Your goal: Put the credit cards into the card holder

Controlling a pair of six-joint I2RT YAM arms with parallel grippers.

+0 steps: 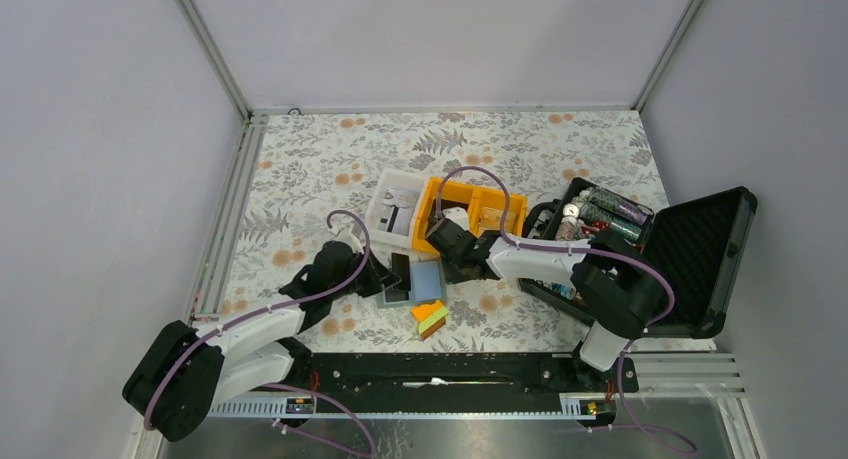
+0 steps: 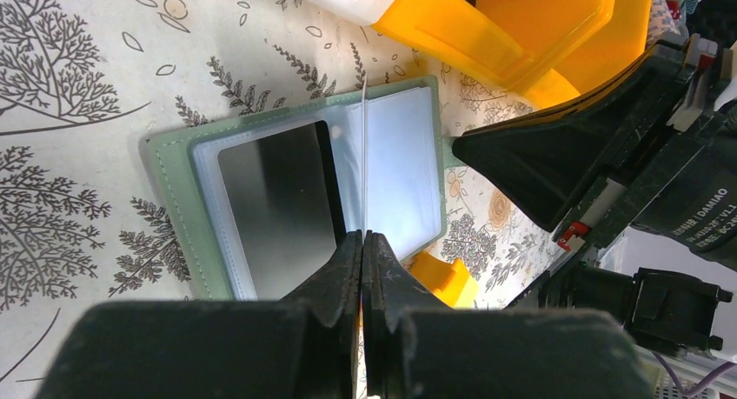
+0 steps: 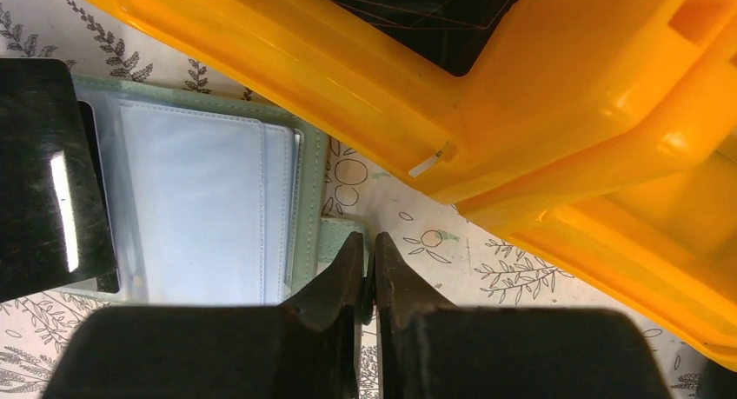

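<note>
The open card holder (image 1: 425, 282), green with clear sleeves (image 3: 191, 199), lies in front of the bins. My left gripper (image 1: 385, 279) is shut on a thin card, seen edge-on as a pale line (image 2: 365, 156) in the left wrist view and as a glossy dark card (image 3: 39, 182) over the holder's left part in the right wrist view. At the holder's right side, my right gripper is shut on its green tab (image 3: 339, 234).
An orange bin (image 1: 510, 219) and a white bin (image 1: 378, 204) stand just behind the holder. An open black case (image 1: 700, 259) fills the right. Orange and yellow pieces (image 1: 430, 317) lie in front. The table's left is clear.
</note>
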